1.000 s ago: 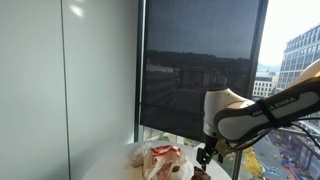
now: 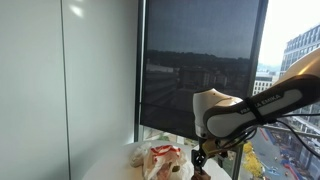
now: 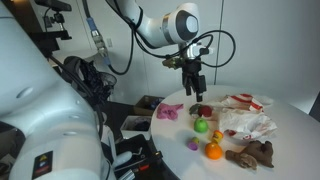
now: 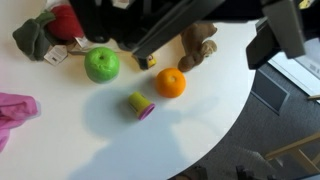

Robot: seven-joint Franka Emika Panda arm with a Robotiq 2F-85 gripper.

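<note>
My gripper (image 3: 196,92) hangs above the white table, over its far left part in exterior view 2. In the wrist view, its dark fingers (image 4: 168,22) stand apart with a gap between them, and no object is held there. Below lie a green apple (image 4: 101,64), an orange (image 4: 170,82) and a small yellow cup-like piece with a purple end (image 4: 141,104). A small yellow item (image 4: 147,63) is partly hidden behind a finger. A brown toy (image 4: 199,42) sits beyond the orange. At the left are red (image 4: 66,22) and dark green (image 4: 33,38) soft items.
A pink cloth (image 3: 170,111) lies at the table's left. Crumpled white and red bags (image 3: 245,121) cover the back right. Bare white tabletop (image 4: 110,150) shows in front of the fruit, out to the curved edge.
The bags on the table have not moved.
</note>
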